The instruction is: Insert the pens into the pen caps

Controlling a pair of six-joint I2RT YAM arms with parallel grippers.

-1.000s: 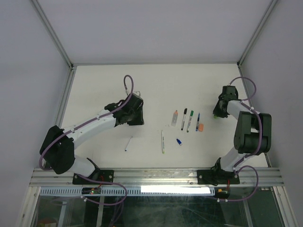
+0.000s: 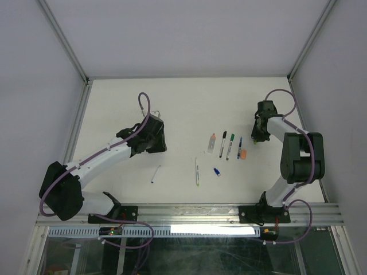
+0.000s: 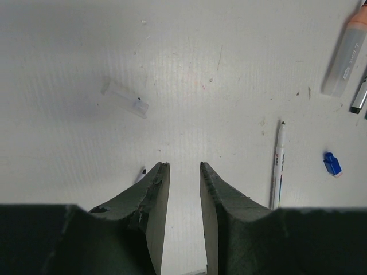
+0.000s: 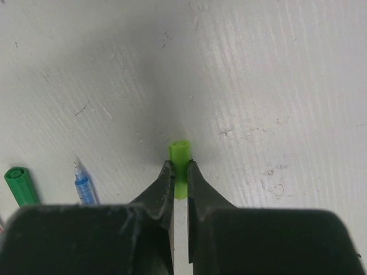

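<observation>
My right gripper is shut on a green highlighter piece (image 4: 180,150) low over the table at the right. Left of it lie a green cap (image 4: 20,184) and a blue pen (image 4: 84,187). My left gripper hovers over the left-middle table, its fingers a little apart and empty. Below it in view lie a clear cap (image 3: 125,98), a white pen (image 3: 278,166), a small blue cap (image 3: 332,164) and an orange-tipped clear bottle (image 3: 345,57). Several markers (image 2: 223,144) and an orange block (image 2: 243,154) lie at the middle right.
The back and left of the white table (image 2: 189,103) are otherwise clear. Another thin pen (image 2: 155,173) lies near the front left.
Both arms have moved slightly leftward over the last second; the right gripper carries the green piece left toward the other markers. The loose things on the table have not moved.
</observation>
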